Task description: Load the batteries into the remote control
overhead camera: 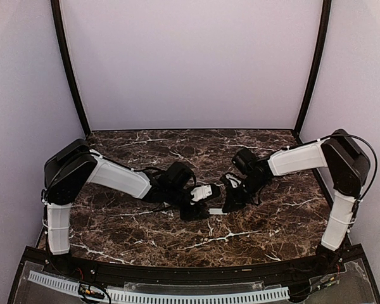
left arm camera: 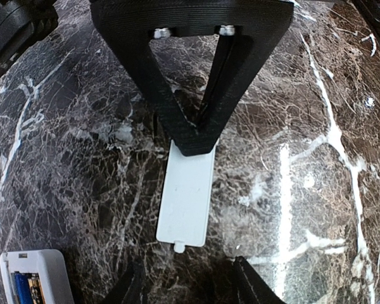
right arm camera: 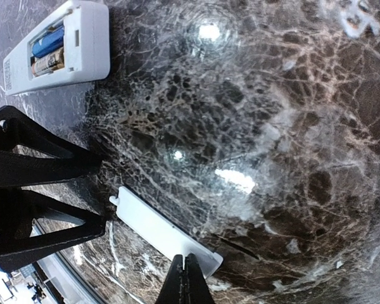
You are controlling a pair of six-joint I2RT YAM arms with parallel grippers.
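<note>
The white remote (right arm camera: 82, 63) lies open-backed in the right wrist view, a blue battery (right arm camera: 49, 39) and a second battery (right arm camera: 48, 62) in its compartment; it also shows at lower left (left arm camera: 54, 272) in the left wrist view. The white battery cover (left arm camera: 185, 196) lies flat on the marble beside it. My right gripper is shut, its tips at the cover's end and nothing visible between them. My left gripper shows only dark fingertips at the bottom of its view, near the cover's tabbed end; whether it holds anything is unclear.
The marble table (overhead camera: 145, 240) is otherwise clear at front and back. Both arms reach to the middle from either side, close together, with dark walls of gripper bodies over the cover. Pale panels enclose the table.
</note>
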